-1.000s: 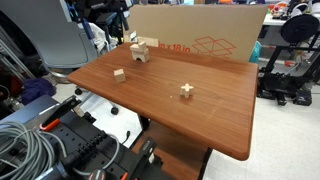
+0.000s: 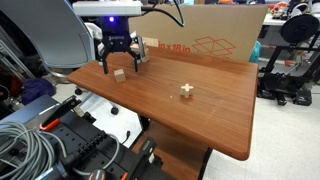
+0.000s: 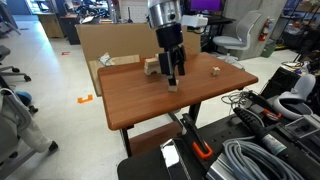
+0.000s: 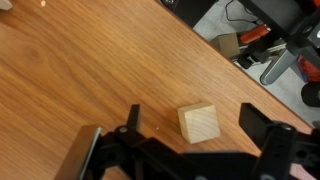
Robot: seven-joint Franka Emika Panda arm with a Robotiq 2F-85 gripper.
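A small light wooden block lies on the table top. In the wrist view it sits between the two dark fingers of my open gripper, nearer the right one. From the first exterior view, my gripper hangs pointing down just above that block, its fingers spread. The second exterior view shows the gripper low over the block. Nothing appears held.
Behind my gripper stands a group of pale blocks, partly hidden in the first exterior view. A cross-shaped pale piece lies farther right on the wooden table. A cardboard sheet stands along the far edge. The table's right half is mostly clear.
My gripper has come down and to the right, from high at the left to just above the small block. The blocks and the cross-shaped piece have stayed in place.
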